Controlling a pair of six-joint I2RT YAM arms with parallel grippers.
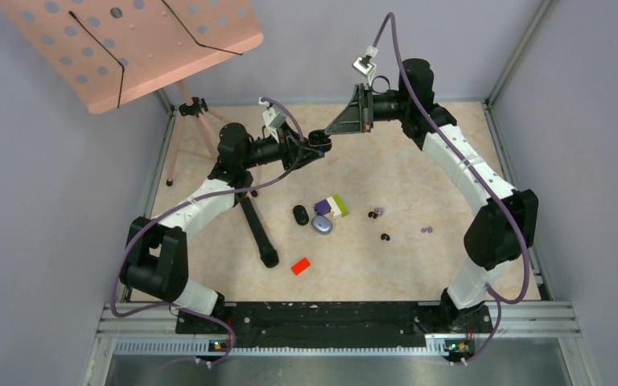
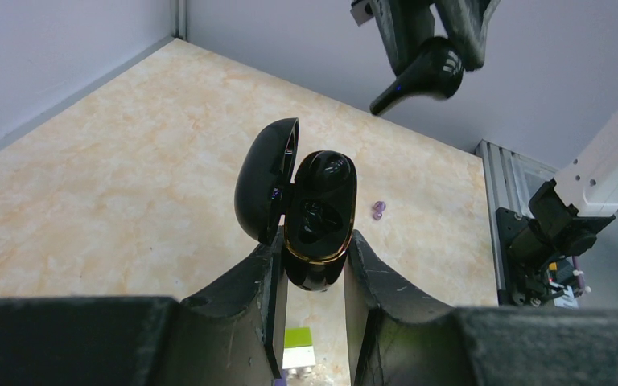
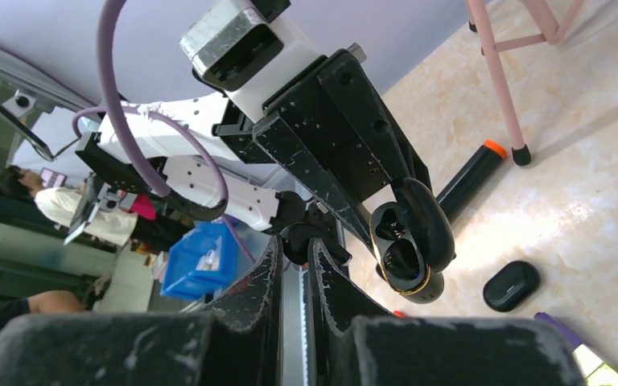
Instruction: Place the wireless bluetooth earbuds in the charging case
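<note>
The black charging case (image 2: pixel 319 201) stands with its lid open, pinched between the fingers of my left gripper. A gold line runs around its body. In the right wrist view two wells show inside the case (image 3: pixel 400 249); whether either is filled, I cannot tell. My right gripper is shut on a black earbud (image 2: pixel 422 76), whose stem points down toward the left in the left wrist view. That earbud hangs apart from the case, above and right of it there. From the top, the right gripper (image 1: pixel 331 131) appears close beside the case.
Below lie a black case (image 1: pixel 300 215), a bluish case (image 1: pixel 322 224), a coloured block (image 1: pixel 337 206), a microphone (image 1: pixel 259 233) and a red card (image 1: pixel 300 266). Black earbuds (image 1: pixel 385 236) and purple earbuds (image 1: pixel 426 229) lie to the right. A pink stand (image 1: pixel 197 121) is at back left.
</note>
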